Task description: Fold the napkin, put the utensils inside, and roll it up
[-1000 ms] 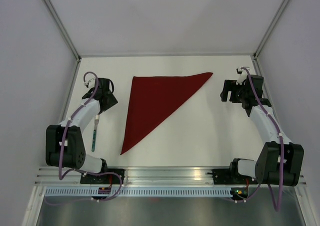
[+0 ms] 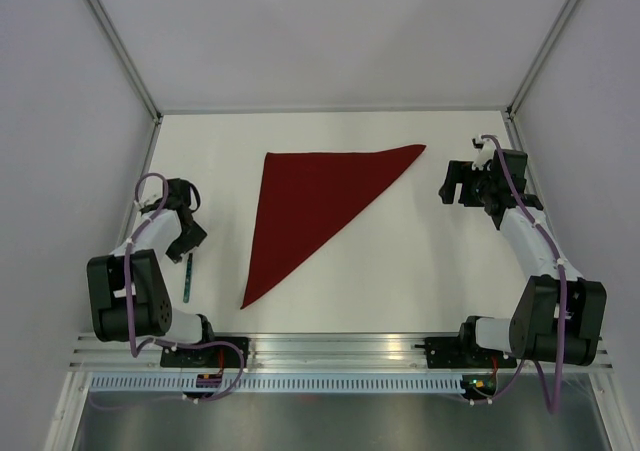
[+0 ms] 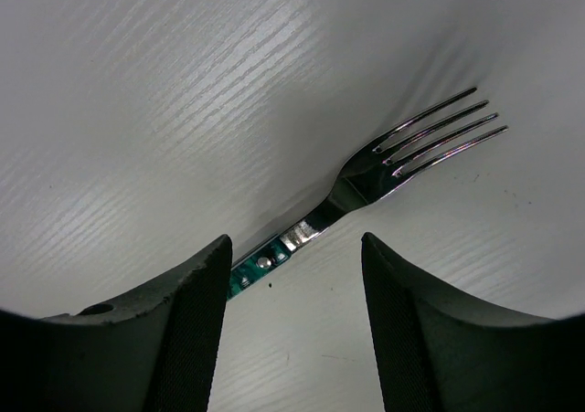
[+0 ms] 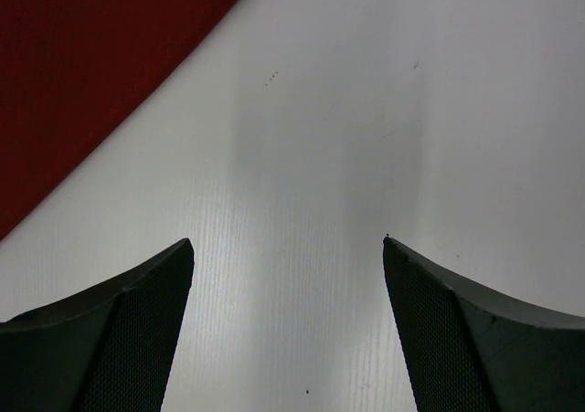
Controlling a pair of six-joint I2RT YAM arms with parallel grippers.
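A dark red napkin [image 2: 310,201], folded into a triangle, lies on the white table in the middle of the top view. A fork [image 3: 352,188] with a green handle lies flat on the table; in the top view its handle [image 2: 188,279] shows left of the napkin. My left gripper hangs over the fork with its fingers apart, one on each side of the neck, nothing held. My right gripper [image 2: 453,183] stands open at the right of the table, beside the napkin's long edge, with nothing between its fingers.
The white table [image 2: 380,281] is bare right of and in front of the napkin. Grey walls enclose the back and both sides, and a metal rail runs along the front edge.
My left arm has moved left from beside the napkin to over the fork, covering its tines in the top view. The right arm and napkin show no clear change.
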